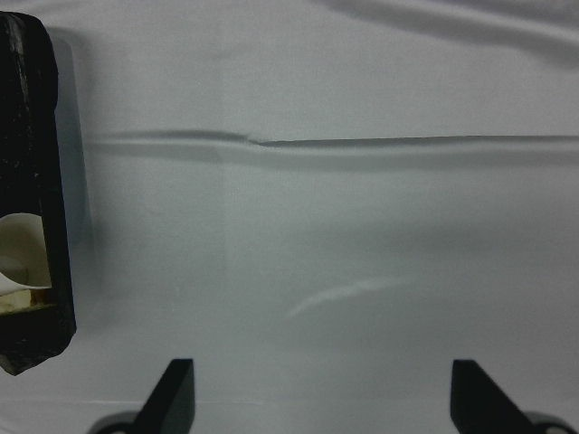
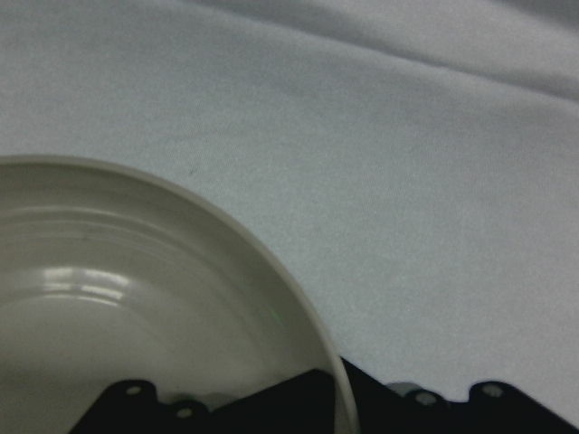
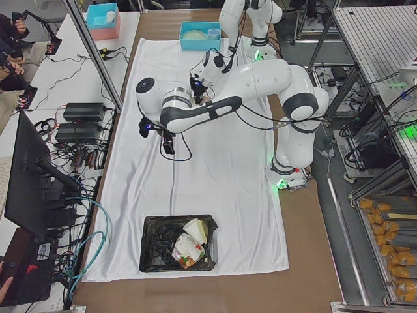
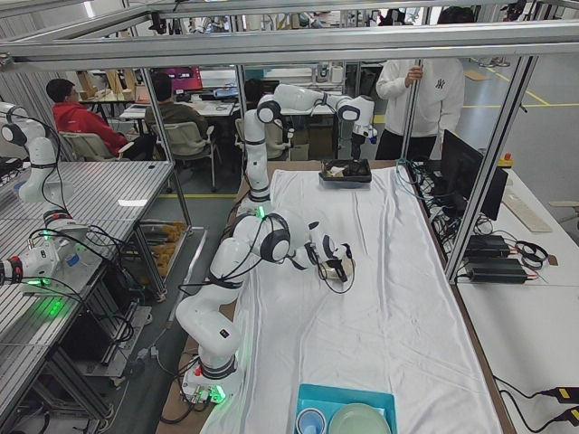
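Observation:
A beige bowl (image 2: 136, 316) rests on the white cloth, also partly seen behind my right gripper (image 4: 336, 264) in the camera right view. In the right wrist view that gripper's black fingers straddle the bowl's rim, one inside and one outside, close together on it. My left gripper stands open above the cloth, nothing between its fingers. A black bin (image 1: 36, 325) with a plastic liner and some discarded items, one a pale cup, lies at its side in the left wrist view.
A blue tub (image 4: 308, 393) with a green plate (image 4: 360, 423) and a blue cup (image 4: 310, 419) sits at the far end from the bin. The cloth (image 3: 143, 195) between is mostly clear. Cables and a monitor line one side.

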